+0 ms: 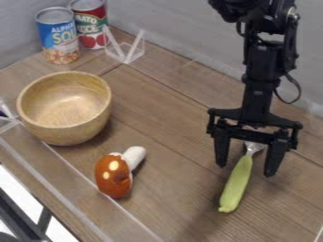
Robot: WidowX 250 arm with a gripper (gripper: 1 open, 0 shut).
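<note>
My black gripper (pixel 250 149) is open, low over the right side of the wooden table, its fingers spread on either side of a long pale-green object (pixel 235 186) with a white upper end. I cannot tell whether the fingers touch it. An orange-red toy mushroom (pixel 113 176) with a white stem lies at the lower middle left. A wooden bowl (pixel 63 125) sits at the left.
An alphabet soup can (pixel 59 38) and a tomato can (pixel 91 24) stand at the back left, beside a clear plastic stand. The middle of the table (pixel 168 123) is clear. A wall runs along the back.
</note>
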